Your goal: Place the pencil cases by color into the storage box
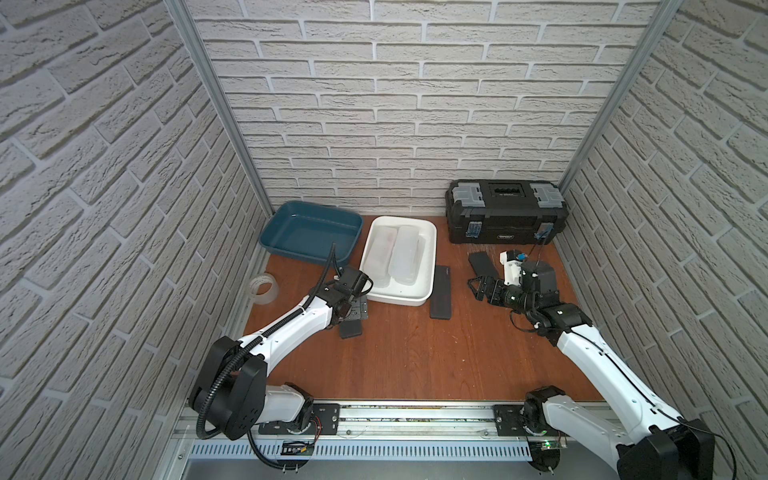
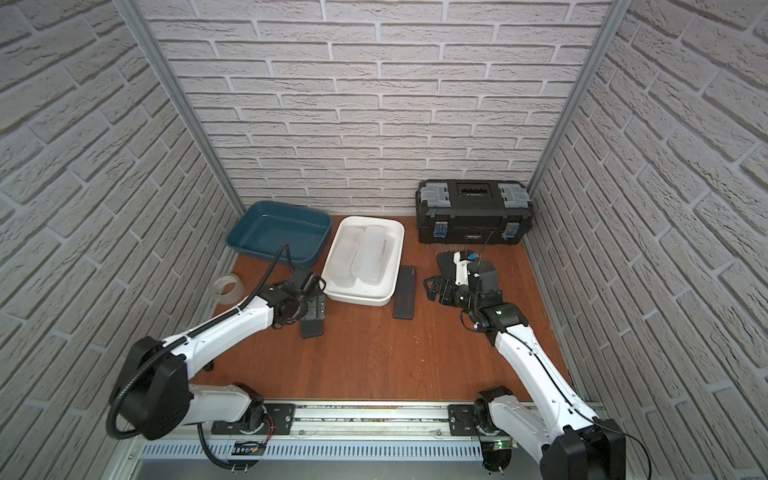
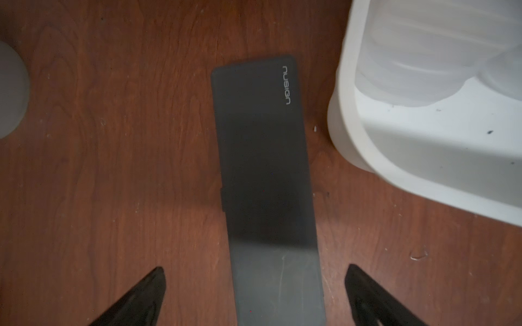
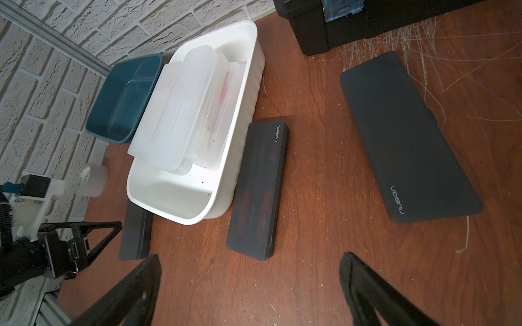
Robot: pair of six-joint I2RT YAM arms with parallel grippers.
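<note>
A dark pencil case (image 3: 263, 163) lies on the table left of the white box, beneath my left gripper, whose fingers are spread either side of it with nothing held. A second dark case (image 4: 255, 187) lies right of the white box (image 2: 384, 284); a third (image 4: 407, 138) lies farther right, near my right gripper, which stands open and empty above the table. The white box holds translucent cases (image 1: 406, 252). A teal box (image 1: 308, 236) sits at the back left.
A black toolbox (image 1: 506, 212) stands at the back right. A tape roll (image 1: 264, 289) lies at the left edge. The front middle of the table is clear.
</note>
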